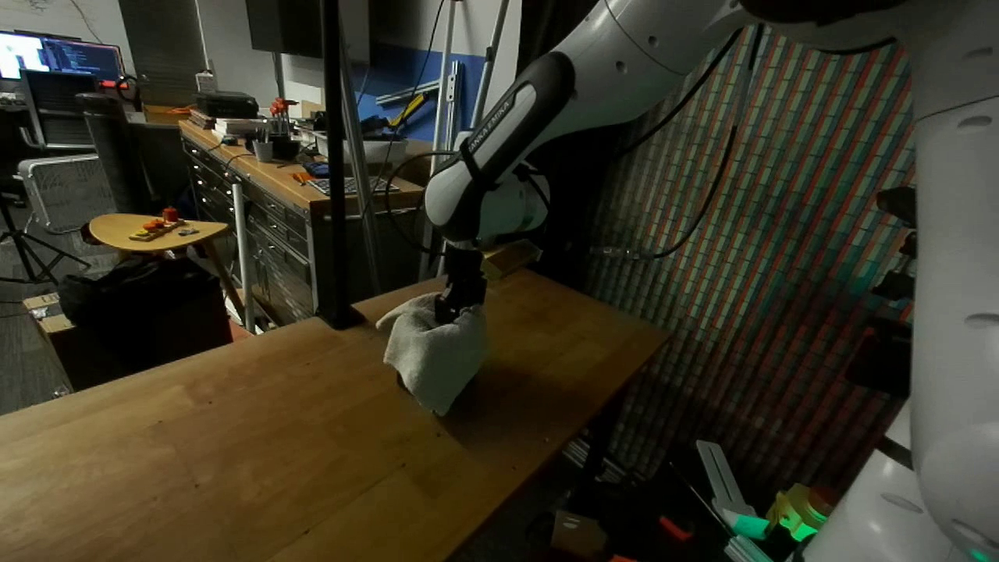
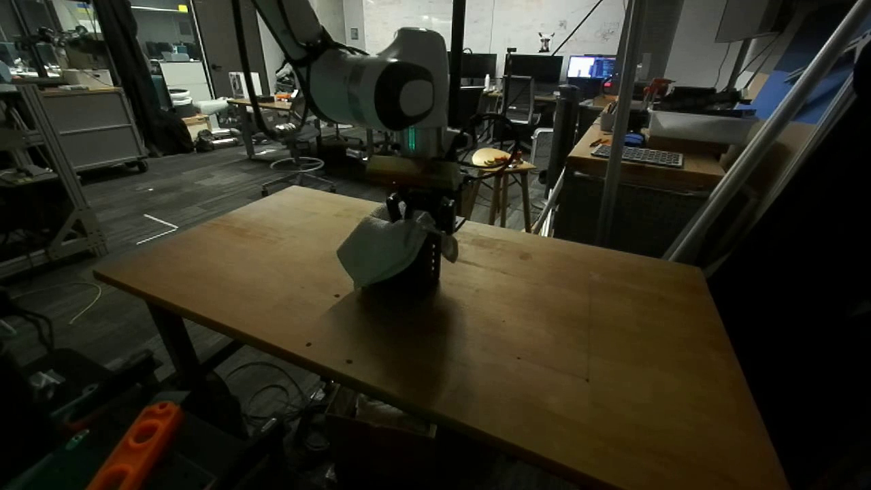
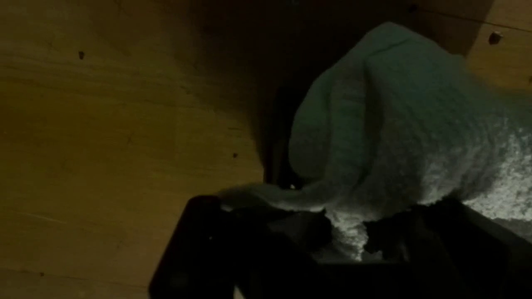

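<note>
A pale grey-white cloth [image 1: 435, 361] hangs in loose folds over a dark object on the wooden table. In exterior view 1, my gripper [image 1: 451, 312] points down into the top of the cloth, shut on a bunched part of it. In the wrist view, the cloth [image 3: 399, 124] spreads to the right, and a lit fold passes between the dark fingers. A black upright object [image 2: 431, 265] with small holes stands beneath and beside the cloth in exterior view 2. The cloth hides most of this object, and its full shape cannot be made out.
The rest of the wooden table [image 1: 234, 440] is bare. A dark post [image 1: 332, 187] rises at its back edge, with a cluttered workbench [image 1: 271, 178] behind. The patterned curtain [image 1: 749, 281] hangs beyond the table's right end.
</note>
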